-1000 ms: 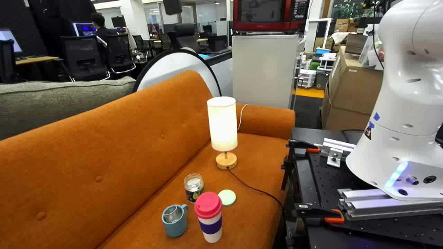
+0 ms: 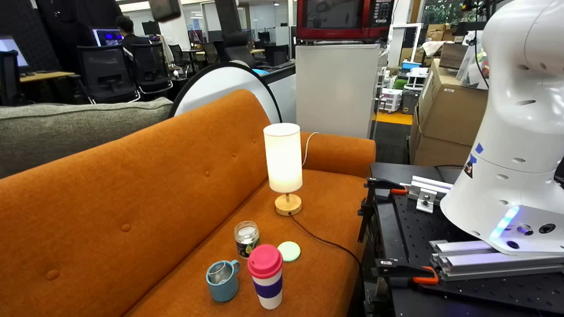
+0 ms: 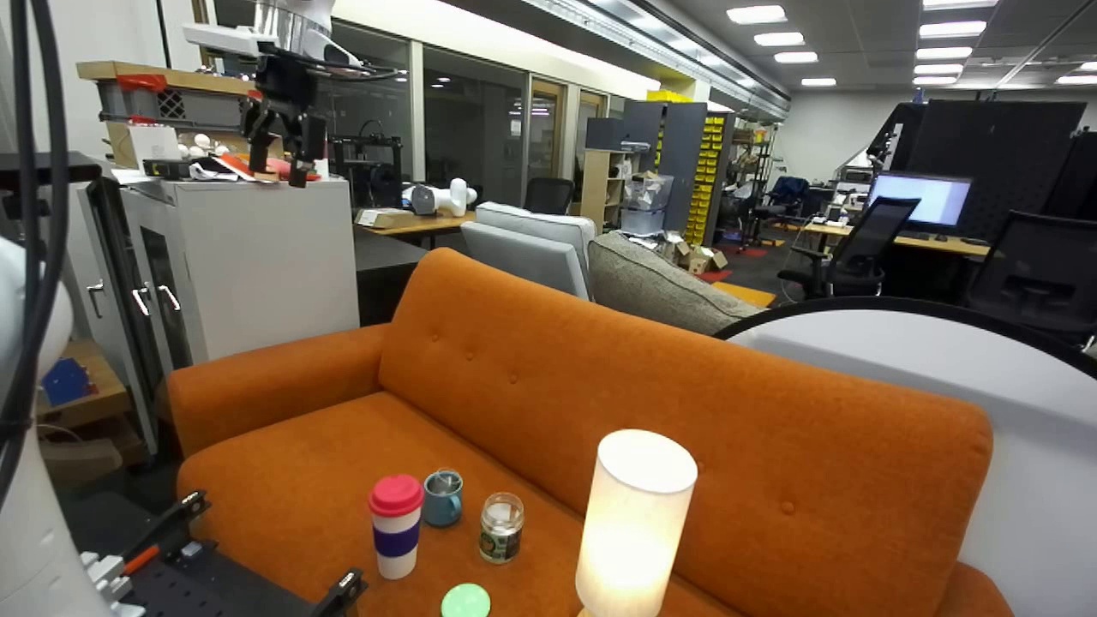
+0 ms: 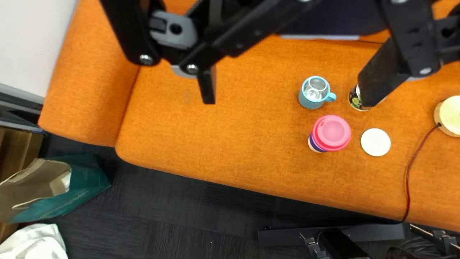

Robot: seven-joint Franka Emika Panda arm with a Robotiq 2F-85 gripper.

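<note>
High above the orange sofa seat (image 4: 241,138), my gripper stands open with nothing between its fingers. Exterior view 2 has the gripper (image 3: 278,170) at upper left, well clear of every object. A travel cup with a pink lid and purple band (image 2: 268,285) stands upright on the seat. Beside it is a blue mug (image 2: 222,288) with a clear glass inside. A glass jar (image 2: 247,240) with a dark label stands uncovered; my right finger partly hides it in the wrist view. Flat on the seat lies a pale green lid (image 2: 288,252).
A lit table lamp (image 2: 283,158) stands beyond the jar, its cord (image 2: 328,242) running over the sofa's front edge. The sofa backrest (image 3: 638,380) rises behind the objects. Bare seat lies left of the mug in the wrist view.
At the top of exterior view 1, a second dark gripper part now shows, and the one near the middle hangs lower. The objects on the sofa have not moved.
</note>
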